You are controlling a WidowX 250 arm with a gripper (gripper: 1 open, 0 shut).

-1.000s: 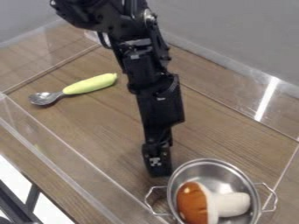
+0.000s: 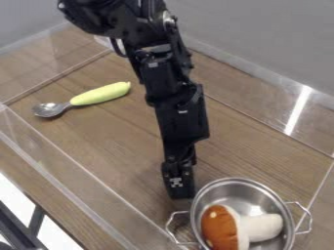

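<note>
My black gripper (image 2: 179, 178) is low over the wooden table, just to the upper left of a steel pot (image 2: 271, 200) with wire handles. Its fingers point down; the gap between them is hard to make out, but nothing is seen held. Inside the pot lies a toy mushroom (image 2: 225, 228) with an orange cap and a white stem (image 2: 261, 227).
A metal spoon with a pale yellow-green handle lies at the back left. Clear panels edge the wooden surface (image 2: 111, 146), and a grey wall stands behind. The middle left of the surface is free.
The arm has shifted very slightly over the last second, and the pot sits a touch further right than a second ago. Otherwise the scene looks the same.
</note>
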